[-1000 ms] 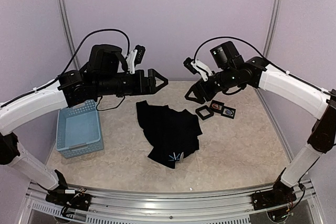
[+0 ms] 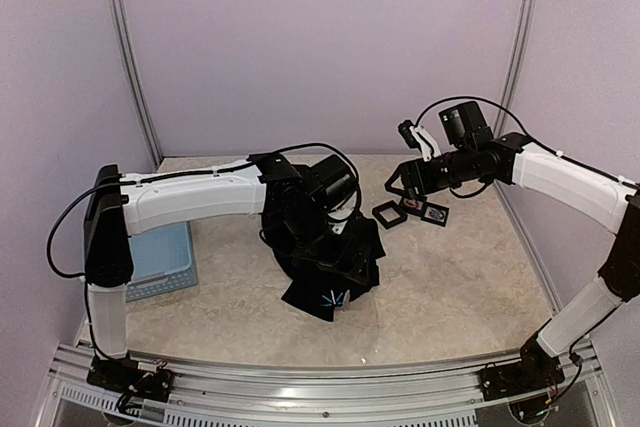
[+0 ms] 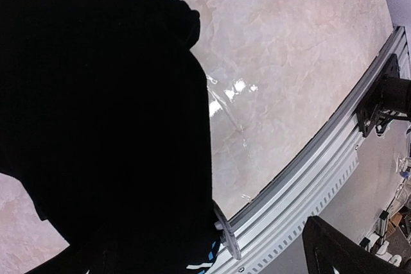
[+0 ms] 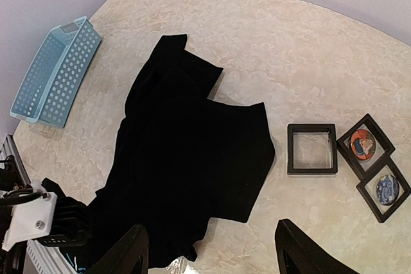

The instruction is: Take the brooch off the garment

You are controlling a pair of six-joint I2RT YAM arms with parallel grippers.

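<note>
A black garment (image 4: 186, 152) lies crumpled in the middle of the table, with blue-and-white marks (image 2: 333, 299) at its front part in the top view. A small silvery brooch (image 3: 228, 235) shows at the garment's edge in the left wrist view. My left gripper (image 2: 350, 263) is low over the front of the garment, open, with nothing seen held. My right gripper (image 2: 410, 179) hangs open above the back right of the table, over the frames, its fingers at the bottom of its wrist view.
A blue basket (image 4: 61, 75) stands at the left. Right of the garment lie an empty square frame (image 4: 311, 171) and two frames with a red disc (image 4: 363, 144) and a blue oval piece (image 4: 387, 190). The front right table and back area are otherwise clear.
My left gripper has swung right and come down over the garment. My right arm has moved right, away from the middle. The garment lies as before.
</note>
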